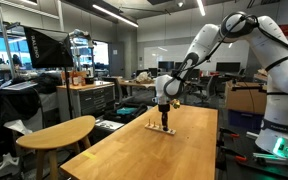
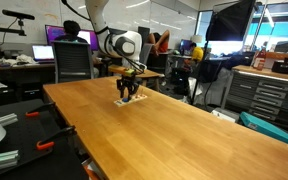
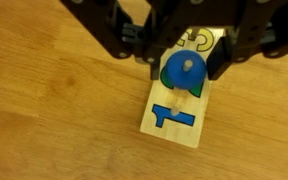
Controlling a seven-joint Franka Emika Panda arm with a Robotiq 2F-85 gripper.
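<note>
A blue disc (image 3: 186, 69) with a tan peg tip showing at its middle is over the wooden number board (image 3: 156, 131). My gripper reaches down around the disc, one dark finger on each side. Whether the fingers touch the disc cannot be made out. The board carries a blue 1 (image 3: 173, 115), a partly hidden green numeral and a yellow 3 (image 3: 202, 40), with a bare peg (image 3: 175, 110) by the 1. From outside, my gripper (image 1: 165, 119) is low over the board (image 1: 160, 128), its fingertips too small to judge.
Wide bare wooden table (image 2: 184, 137) surrounds the board. A round side table (image 1: 56, 134) stands off to the left, and drawer cabinets (image 2: 268, 96) are beyond the table. The arm's base (image 1: 281, 140) is at the table's right edge.
</note>
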